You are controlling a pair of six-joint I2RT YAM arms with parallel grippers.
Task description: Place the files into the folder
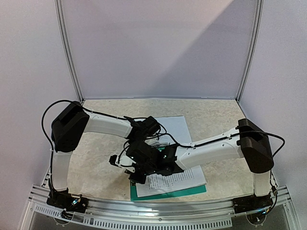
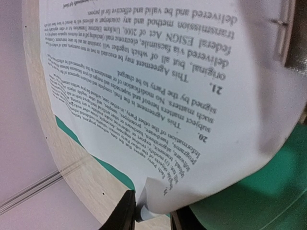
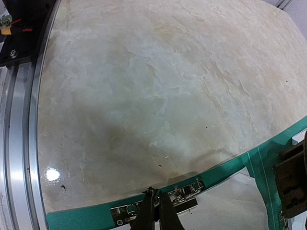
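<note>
The green folder (image 1: 168, 195) lies at the front middle of the table, with printed sheets (image 1: 175, 179) over most of it. In the left wrist view my left gripper stands part open at the edge of the printed paper (image 2: 158, 110); a small curled corner of it reaches between the fingers, beside one fingertip. My right gripper is shut at the folder's metal clip (image 3: 129, 213), its fingertips over the clip bar. Nothing shows between them. From above, both grippers' tips are hidden by the crossing arms.
A blank white sheet (image 1: 173, 127) shows behind the arms. My two arms cross closely over the folder, and the other arm's dark gripper body (image 3: 292, 179) appears at the right wrist view's edge. Bare tabletop (image 1: 93, 167) lies to the left and right. A metal rail (image 1: 158, 211) borders the front.
</note>
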